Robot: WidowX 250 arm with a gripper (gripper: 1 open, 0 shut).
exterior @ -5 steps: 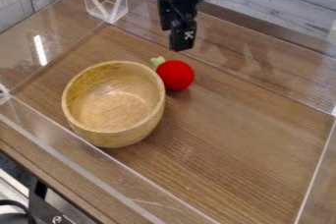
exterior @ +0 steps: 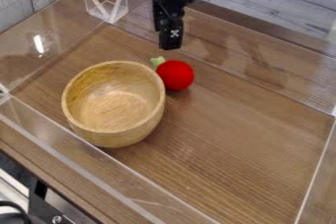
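Note:
My dark gripper (exterior: 170, 33) hangs at the top centre, open, above and behind a red round object with a small green top (exterior: 175, 76), which looks like a tomato or strawberry toy. A pale wooden bowl (exterior: 113, 120) sits to the front left of the red object, close beside it.
The wooden surface (exterior: 237, 149) is clear to the right and front. Transparent plastic pieces stand at the back left and left edge. A light wooden wall runs along the back.
My gripper has shifted slightly left over the last second. The red object and bowl stay where they were.

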